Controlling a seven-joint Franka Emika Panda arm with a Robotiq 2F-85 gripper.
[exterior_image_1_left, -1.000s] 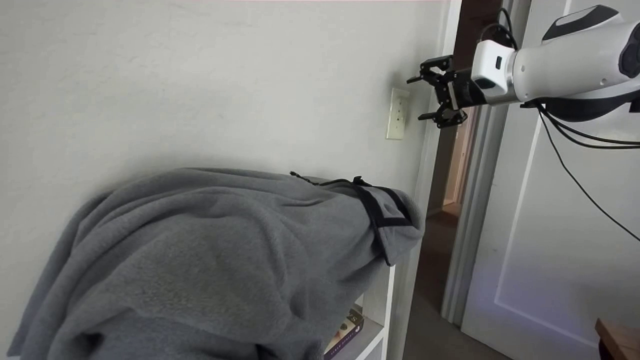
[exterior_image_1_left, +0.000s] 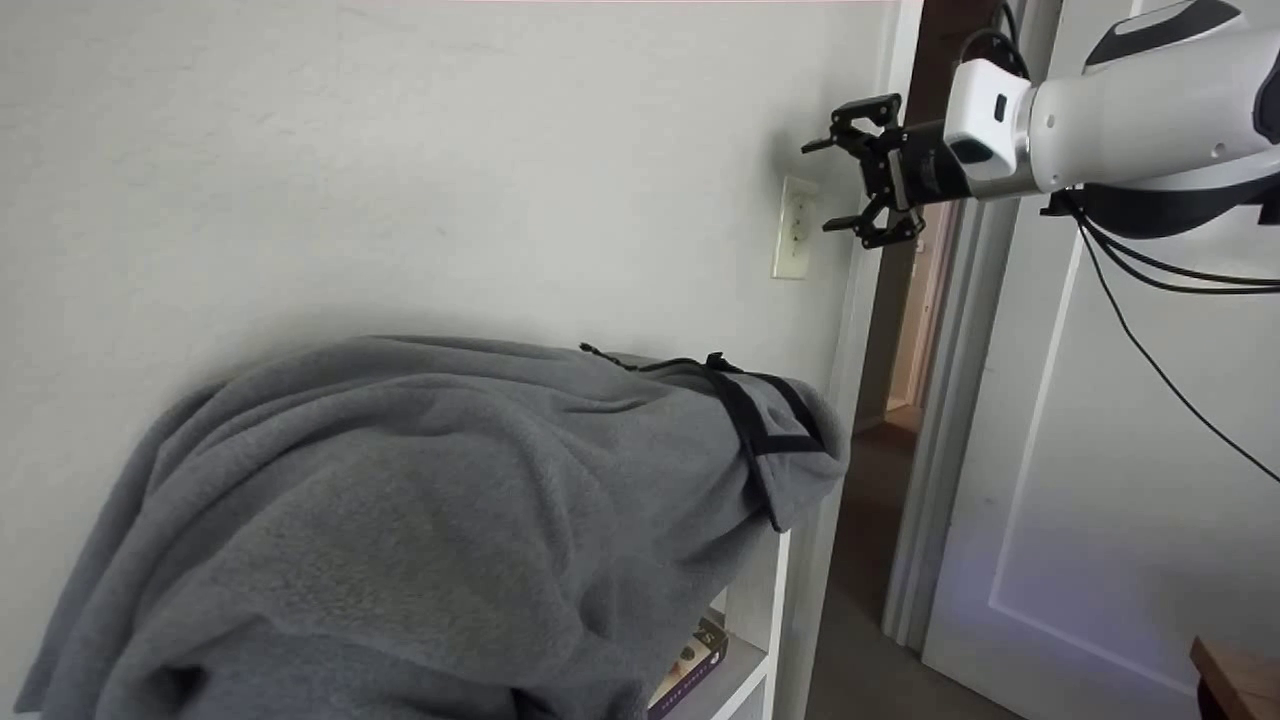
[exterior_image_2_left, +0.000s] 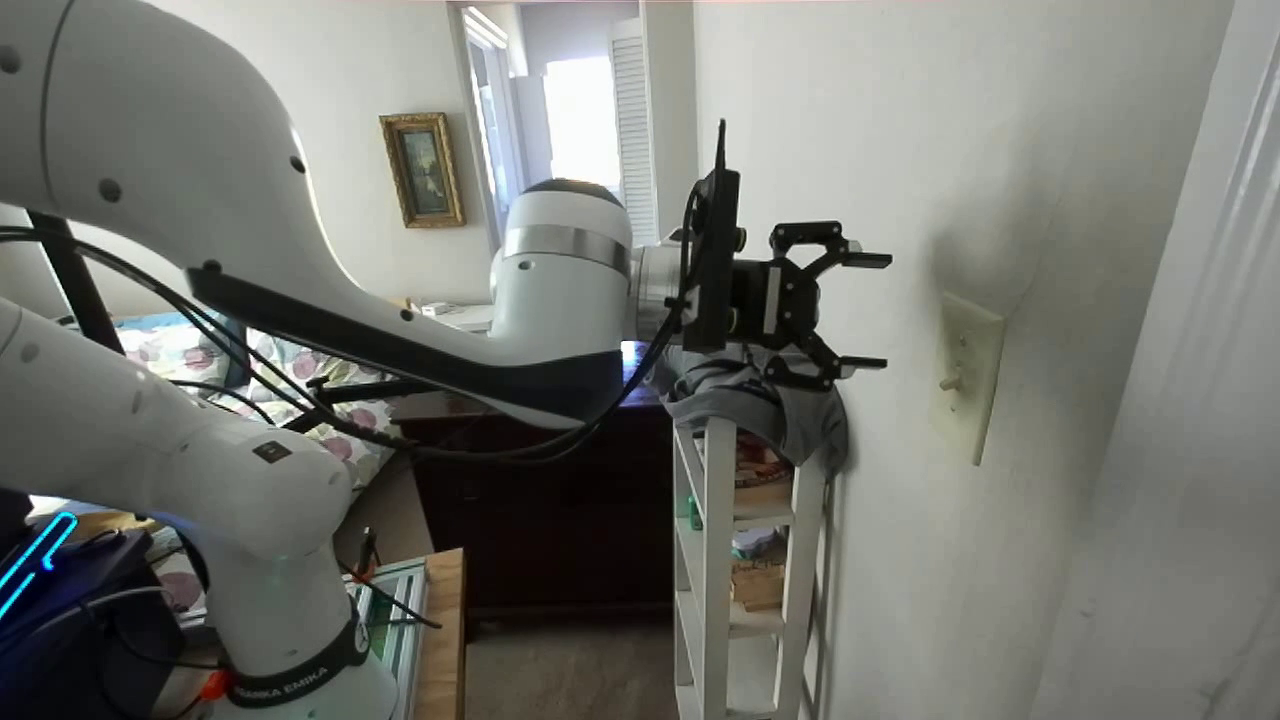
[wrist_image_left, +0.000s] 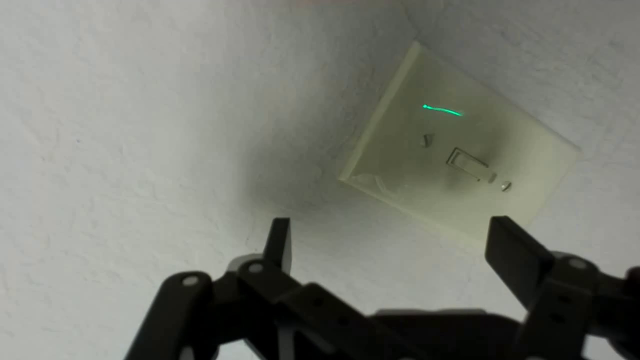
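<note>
A cream light switch plate (wrist_image_left: 408, 162) with a small toggle (wrist_image_left: 471, 165) and two screws is fixed to the white wall. It shows tilted in the wrist view, above and to the right of the middle of my fingers. My gripper is open, its black fingers spread wide with nothing between them. From the side, the gripper (exterior_image_2_left: 866, 312) points at the wall, apart from the switch plate (exterior_image_2_left: 969, 366), which sits a little lower. In the first exterior view the gripper (exterior_image_1_left: 816, 187) is level with the upper part of the plate (exterior_image_1_left: 793, 228).
Below, a grey fleece (exterior_image_1_left: 480, 504) drapes over a white shelf (exterior_image_2_left: 720, 564) against the wall. The door frame (exterior_image_1_left: 870, 252) and an open door (exterior_image_1_left: 1116, 360) stand close by the arm. Bare wall lies left of the plate.
My gripper has moved slightly up and to the left in the first exterior view. Its fingers stay open; the fleece and the plate have not moved.
</note>
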